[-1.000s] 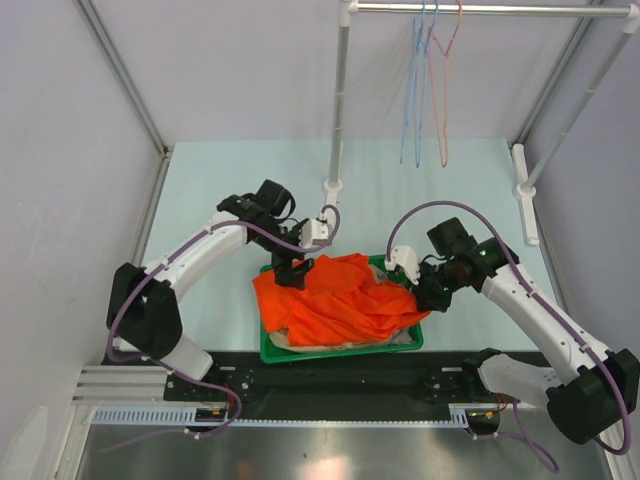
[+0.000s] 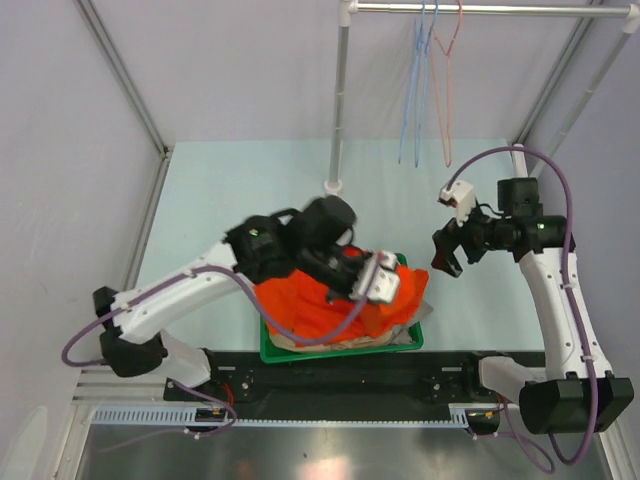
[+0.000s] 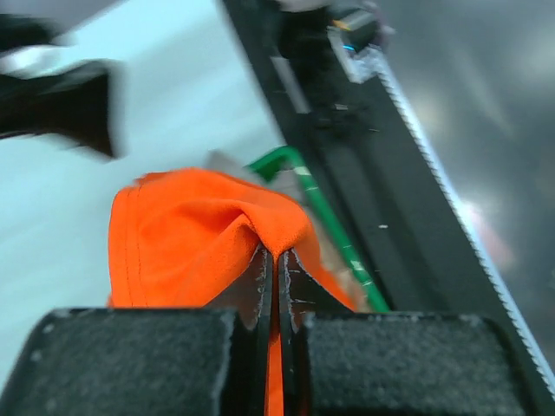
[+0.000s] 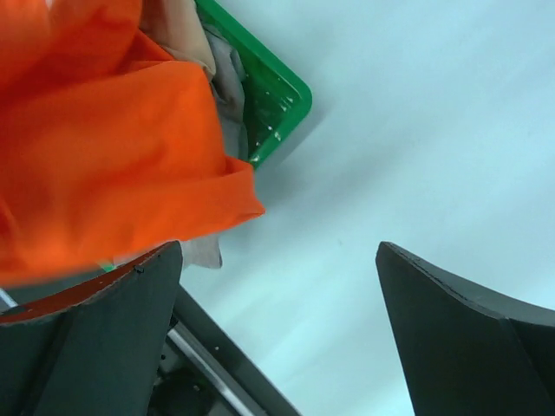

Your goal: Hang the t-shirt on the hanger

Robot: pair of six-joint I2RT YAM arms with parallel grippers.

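The orange t shirt lies bunched in the green bin. My left gripper is shut on a fold of that shirt; in the top view it is motion-blurred over the bin. My right gripper stands open to the right of and above the bin, with nothing between its fingers; the shirt shows ahead of it at the left of the right wrist view. Blue hangers and a pink hanger hang on the rail at the back.
The metal rail spans the back right on white posts. Grey and beige cloths lie under the shirt in the bin. The pale table is clear behind and beside the bin.
My left gripper has moved right, over the bin, and now has shirt fabric in it. My right gripper has let go of the shirt's right part and drawn back up and right.
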